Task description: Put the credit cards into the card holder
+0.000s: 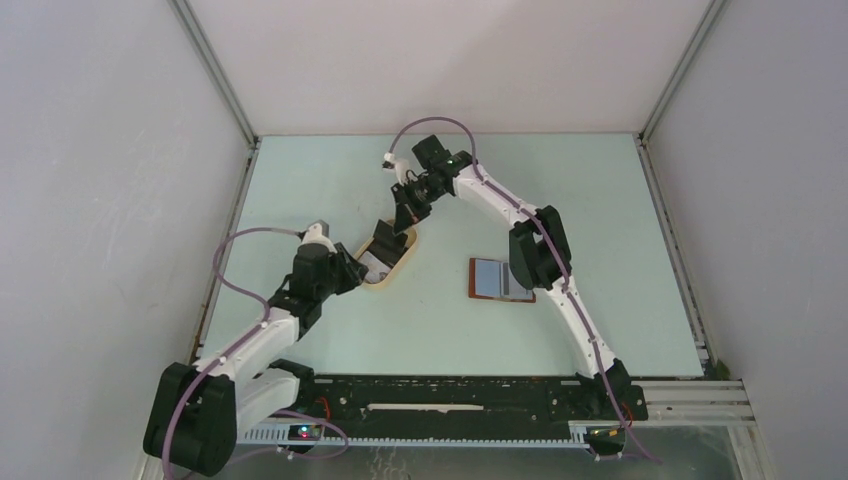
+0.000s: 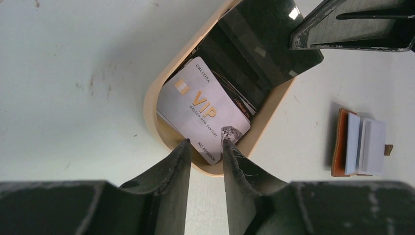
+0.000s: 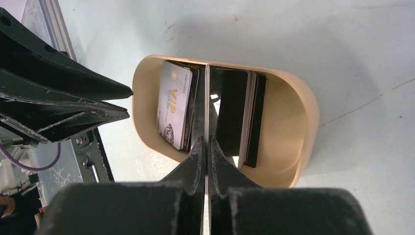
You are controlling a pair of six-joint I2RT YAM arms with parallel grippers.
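Several cards sit in a tan round-ended box (image 2: 152, 105); a white VIP card (image 2: 200, 105) is on top at one end, with dark cards (image 3: 259, 117) beside it. A thin black card, tilted and partly down in the box, is pinched by my right gripper; it shows edge-on between those fingertips in the right wrist view. My left gripper is partly open over the white-card end, nothing between its fingers. Away to the right lies a brown holder-like item (image 1: 472, 279) with pale panels.
Both grippers are close together over the box in the top view. The table (image 1: 610, 220) is clear on the right side and along the front, apart from the brown item.
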